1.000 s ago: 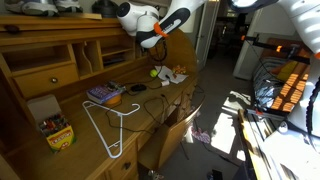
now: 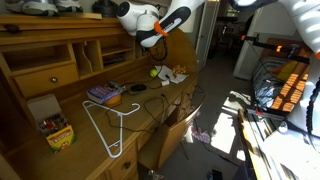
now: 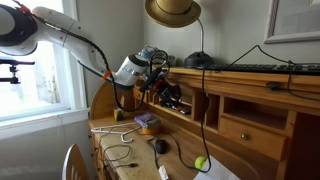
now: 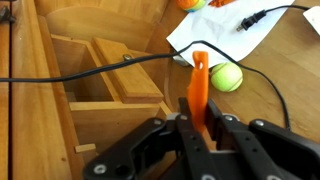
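Note:
My gripper is shut on a slim orange object [image 4: 199, 82], which stands up between its dark fingers in the wrist view. Below it are the wooden desk and an open, box-like wooden compartment [image 4: 95, 85]. In the second exterior view the gripper [image 3: 168, 92] hangs by the desk's shelf openings, above the desktop; what it holds is too small to make out there. A yellow-green ball [image 4: 226, 77] lies on the desktop beside a white paper [image 4: 235, 35], apart from the gripper.
A black cable [image 4: 110, 68] crosses under the gripper. A white hanger [image 2: 114, 128], a crayon box [image 2: 57, 133] and a purple container [image 2: 103, 92] rest on the desk. Shelves with small drawers [image 2: 48, 78] line its back. A hat [image 3: 172, 12] hangs above.

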